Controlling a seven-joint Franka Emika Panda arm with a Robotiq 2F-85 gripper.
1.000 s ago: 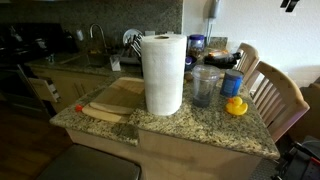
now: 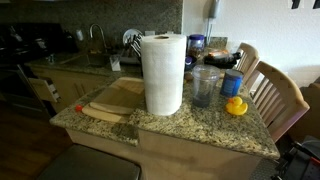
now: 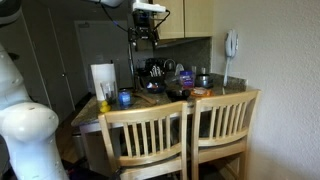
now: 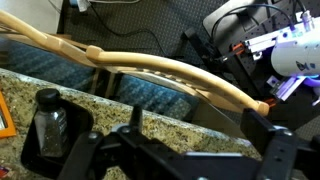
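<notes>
High above the counter, my gripper (image 3: 146, 42) hangs from the arm with its fingers pointing down and apart. From the wrist view, the dark gripper spreads its fingers at the bottom of the picture, with only the counter edge and chair behind the gap. Just its tip shows at the top right corner of exterior view 1. On the granite counter (image 2: 210, 130) stand a white paper towel roll (image 2: 164, 75), a clear pitcher (image 2: 205, 86), a blue can (image 2: 232, 83) and a yellow rubber duck (image 2: 236, 106). Nothing touches the gripper.
Wooden chairs (image 3: 146, 140) line the counter's near side. A cutting board (image 2: 118, 96) lies left of the roll. Jars (image 2: 196, 44) and a dark pan (image 2: 222, 60) crowd the back. The wrist view has a dark container (image 4: 62, 112) beside the chair rail (image 4: 160, 62).
At the top right of exterior view 1, the gripper's tip has shifted slightly right. The things on the counter have not moved.
</notes>
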